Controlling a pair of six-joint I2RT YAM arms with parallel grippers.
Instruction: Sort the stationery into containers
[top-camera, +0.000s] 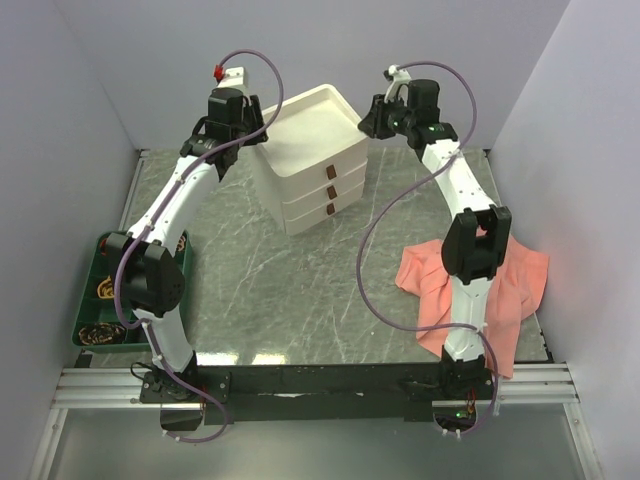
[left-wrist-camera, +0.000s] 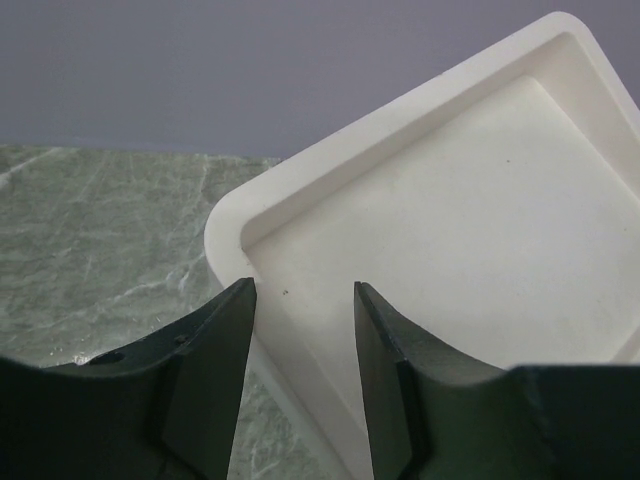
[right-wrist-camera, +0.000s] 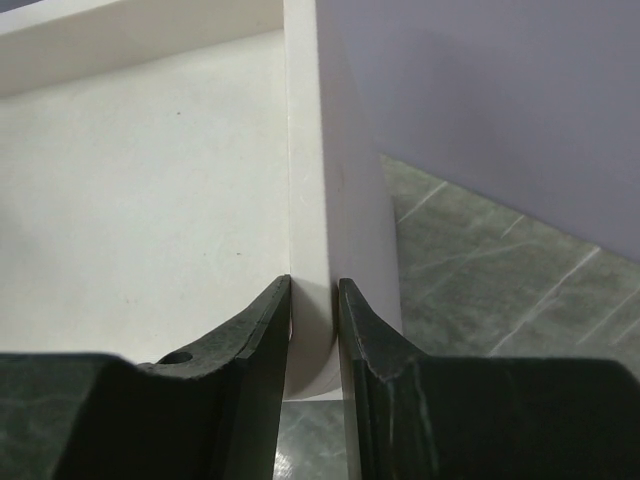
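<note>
A white three-drawer box (top-camera: 311, 140) with small brown pulls stands at the back of the table, its shallow top tray visible in both wrist views. My left gripper is open at the tray's left side, one finger by the rim (left-wrist-camera: 228, 240). My right gripper is shut on the tray's right rim (right-wrist-camera: 305, 150) near its corner, the rim between the fingertips.
A green compartment tray (top-camera: 125, 335) with small items, some unclear, lies at the left. A pink cloth (top-camera: 500, 290) covers the right front. The grey table (top-camera: 290, 300) is clear in the middle; walls border it.
</note>
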